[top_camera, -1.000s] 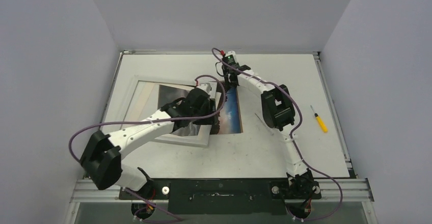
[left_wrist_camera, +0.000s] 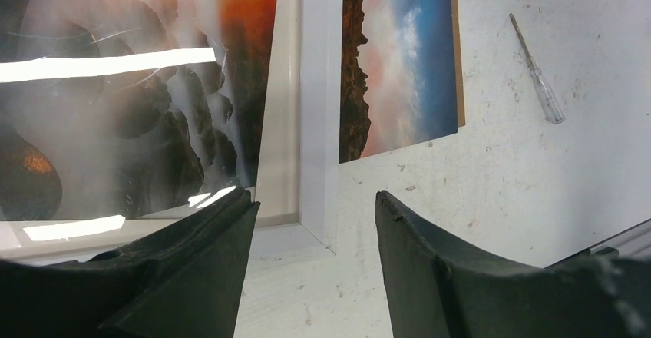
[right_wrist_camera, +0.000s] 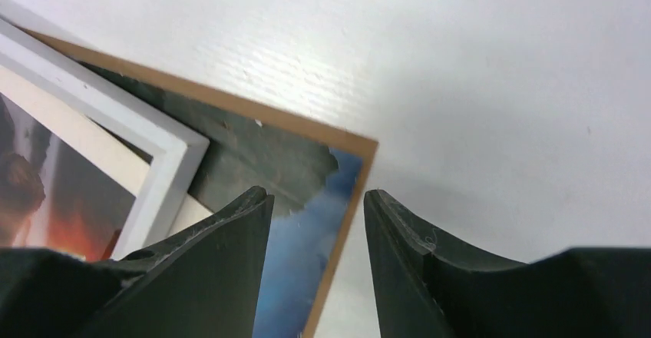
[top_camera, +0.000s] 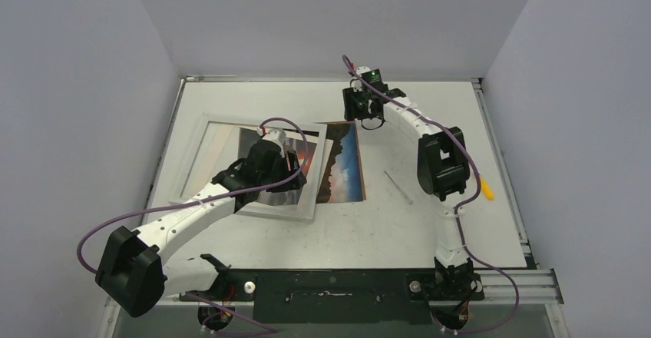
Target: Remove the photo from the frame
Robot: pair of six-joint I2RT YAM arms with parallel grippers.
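The white frame (left_wrist_camera: 318,107) lies on the table at the left, with glazing and a sunset print (left_wrist_camera: 153,123) inside it. A sky-and-rock photo (left_wrist_camera: 407,69) on a brown backing (right_wrist_camera: 347,144) lies flat beside and partly under the frame's right edge. My left gripper is open above the frame's lower right corner, nothing between its fingers. My right gripper is open over the upper corner of the loose photo, with nothing held; its view is slightly blurred.
A thin clear screwdriver (top_camera: 399,187) lies right of the photo. A yellow-handled tool (top_camera: 486,187) lies at the far right, partly behind the right arm. The back of the table (top_camera: 261,100) is clear.
The right arm has moved back and to the right. The left arm has shifted left compared with a second ago.
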